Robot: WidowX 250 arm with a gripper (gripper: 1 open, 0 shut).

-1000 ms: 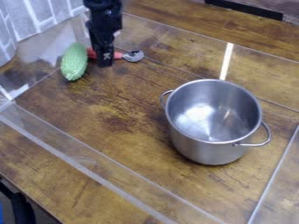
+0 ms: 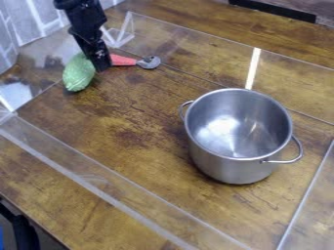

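My dark gripper [image 2: 92, 51] reaches down at the upper left, over the top end of a green oblong vegetable-like object [image 2: 78, 73]. Whether its fingers are open or shut is too small to tell. A red-handled tool [image 2: 125, 61] with a grey round end lies just to the right, partly behind the gripper. A large steel pot [image 2: 239, 137] with two side handles stands empty on the right of the wooden table.
Clear low walls [image 2: 39, 132] edge the work area on the left and front. The middle and lower left of the wood surface are free. A white strip [image 2: 253, 64] lies behind the pot.
My gripper has moved left from over the red tool toward the green object. The pot and the tool stay in place.
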